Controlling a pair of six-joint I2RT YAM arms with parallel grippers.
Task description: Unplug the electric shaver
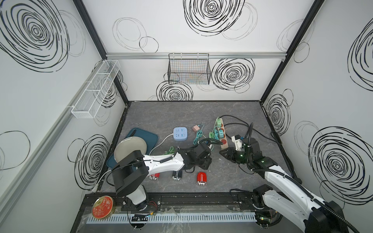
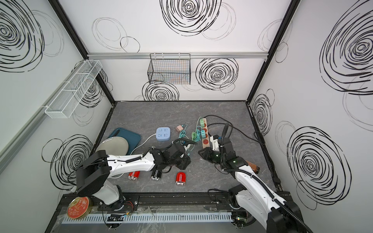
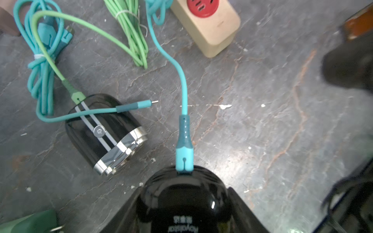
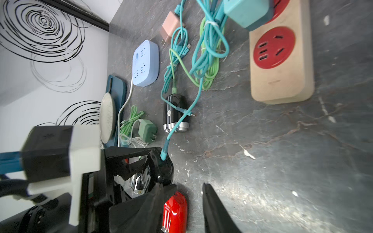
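A glossy black shaver [image 3: 182, 200] is clamped in my left gripper, its fingers on either side. A teal cable [image 3: 183, 93] is plugged into the shaver's end, and leads up toward the beige power strip [image 3: 217, 35]. Seen from the right wrist, that cable [image 4: 198, 91] runs slack from the held shaver [image 4: 162, 169] to a teal adapter [image 4: 248, 13] on the strip. My right gripper is partly open with nothing between its fingers, just right of the left gripper and apart from the cable.
Another black shaver [image 3: 103, 132] with a green cable lies close by, a loose teal cable end across it. A red shaver [image 4: 174, 213] sits in front. Several coiled cables lie near the strip; a blue socket box [image 1: 180, 134] stands farther left.
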